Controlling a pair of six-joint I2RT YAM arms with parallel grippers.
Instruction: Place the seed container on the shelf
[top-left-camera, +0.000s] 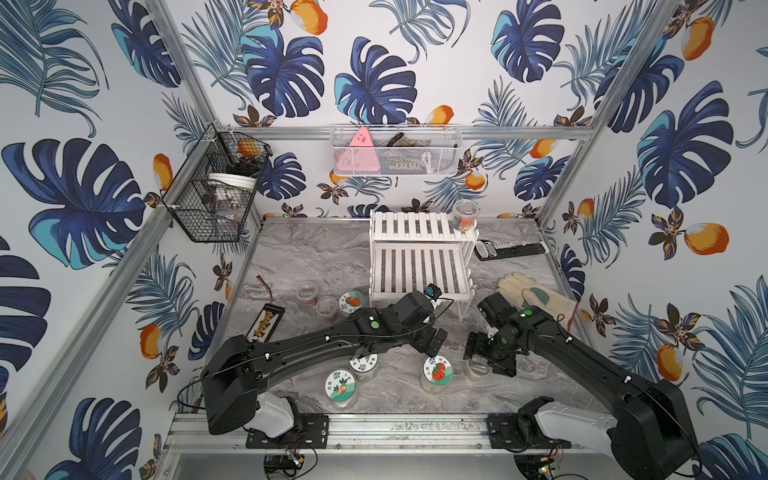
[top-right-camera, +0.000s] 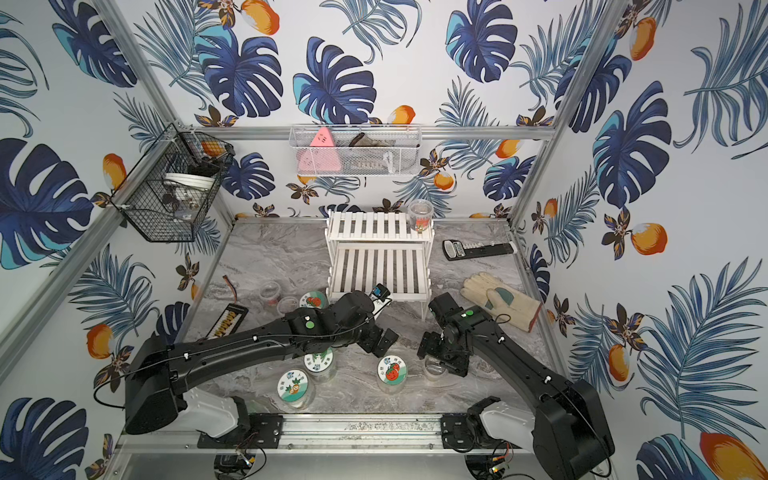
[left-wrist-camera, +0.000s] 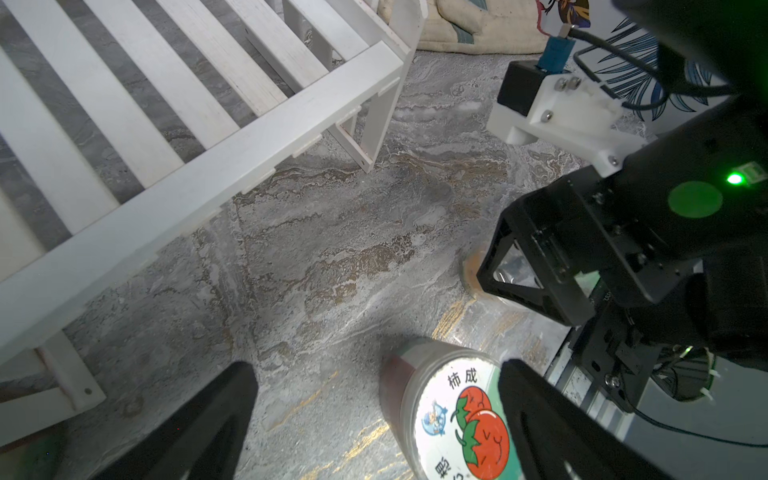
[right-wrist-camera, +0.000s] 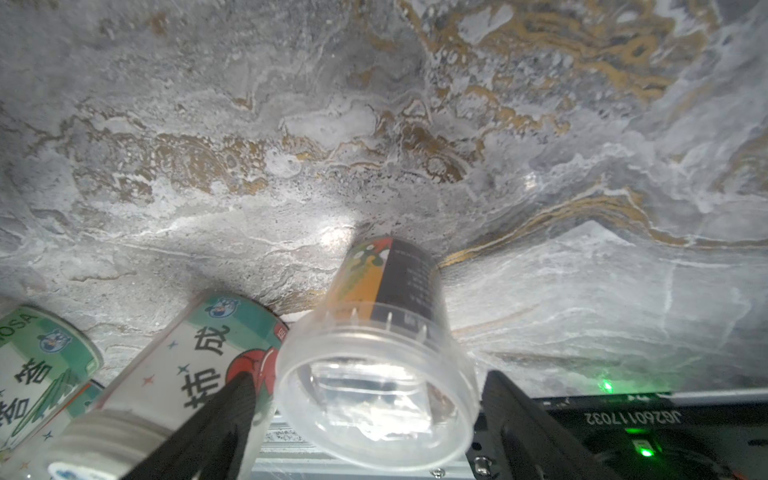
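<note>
A clear open-topped cup with an orange and black label stands on the marbled table. My right gripper is over it, a finger on each side and fingers still apart; whether either finger touches is unclear. In the top left view the same cup is partly covered by that gripper. The white two-tier slatted shelf stands behind, a clear labelled cup at its upper right corner. My left gripper hangs open in front of the shelf, holding nothing; a tomato-lidded can shows below it.
Cans with patterned lids stand along the front left. Two clear cups sit left of the shelf. Gloves and a black-and-white device lie to its right. The shelf's lower tier is bare.
</note>
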